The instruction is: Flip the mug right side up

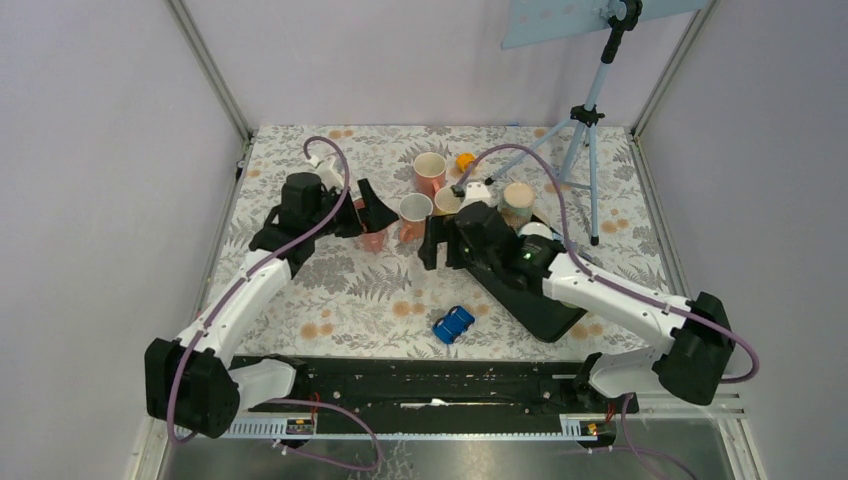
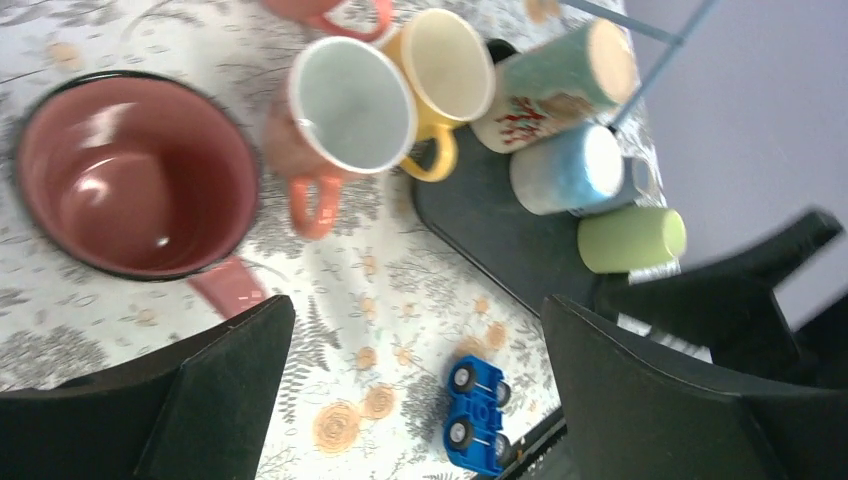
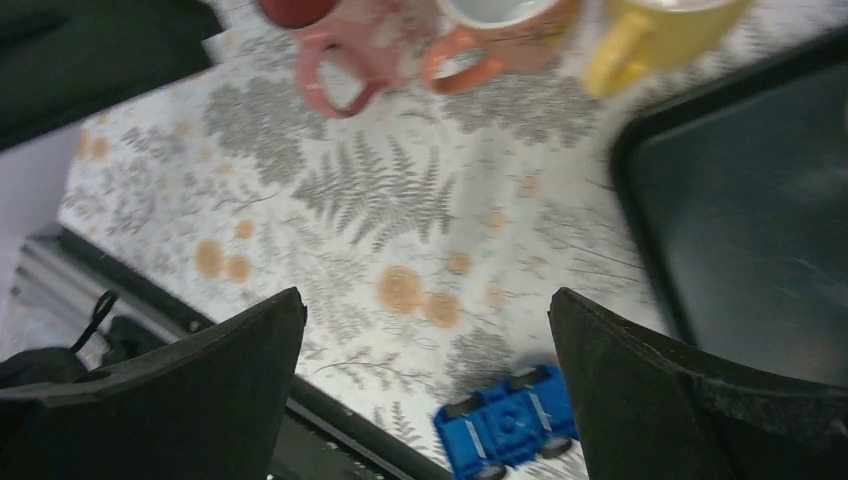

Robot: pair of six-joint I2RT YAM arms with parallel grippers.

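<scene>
In the left wrist view a dark red mug (image 2: 140, 180) stands mouth up beside a pink-orange mug (image 2: 300, 130) and a yellow mug (image 2: 445, 70), also mouth up. In the top view my left gripper (image 1: 365, 206) is above the dark red mug, partly hiding it, open and empty. My right gripper (image 1: 440, 243) is raised near the tray's left edge, also open with nothing between its fingers. Cups in the tray, such as the green one (image 2: 625, 238) and light blue one (image 2: 560, 170), partly show; their orientation is hard to tell.
A black tray (image 1: 530, 315) fills the right of the table. A blue toy car (image 1: 453, 323) lies near the front edge, a small orange object (image 1: 466, 160) at the back. A tripod (image 1: 590, 140) stands back right. The middle front is clear except for the blue toy car.
</scene>
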